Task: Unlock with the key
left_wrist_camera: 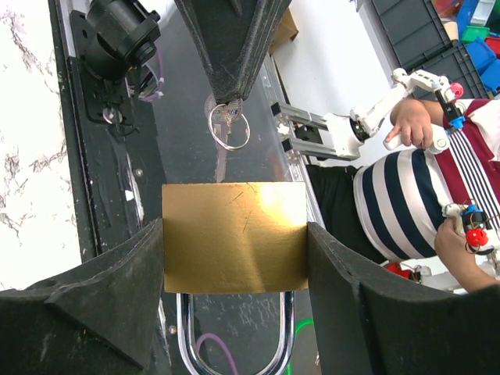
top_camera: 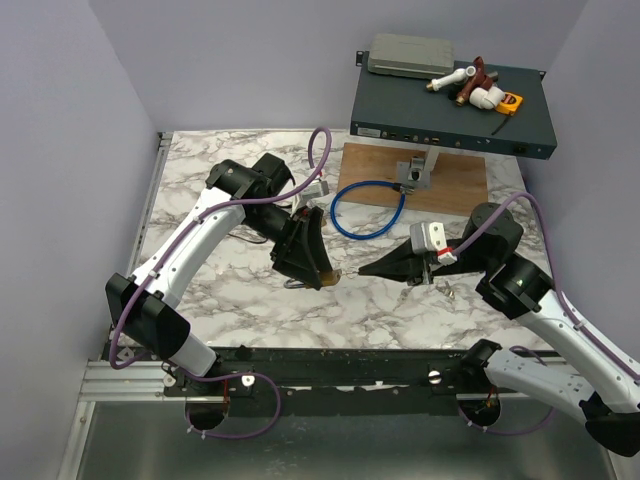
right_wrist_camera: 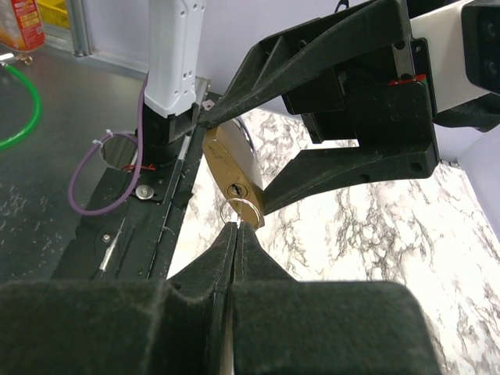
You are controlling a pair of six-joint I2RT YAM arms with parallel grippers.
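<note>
A brass padlock (left_wrist_camera: 234, 262) is gripped between the fingers of my left gripper (top_camera: 326, 276), its steel shackle (left_wrist_camera: 184, 328) below the body in the left wrist view. In the right wrist view the lock's keyhole (right_wrist_camera: 237, 191) faces my right gripper (top_camera: 363, 271). That gripper is shut on a small key (left_wrist_camera: 221, 160) with a wire ring (left_wrist_camera: 245, 131) around it. The key's thin blade points toward the lock, and a short gap separates them in the top view. How well the blade lines up with the keyhole is hard to tell.
A blue cable loop (top_camera: 368, 236) lies behind the grippers, by a wooden board (top_camera: 456, 190). A dark shelf (top_camera: 450, 105) with several items stands at the back right. The marble tabletop (top_camera: 255, 315) around the grippers is mostly clear.
</note>
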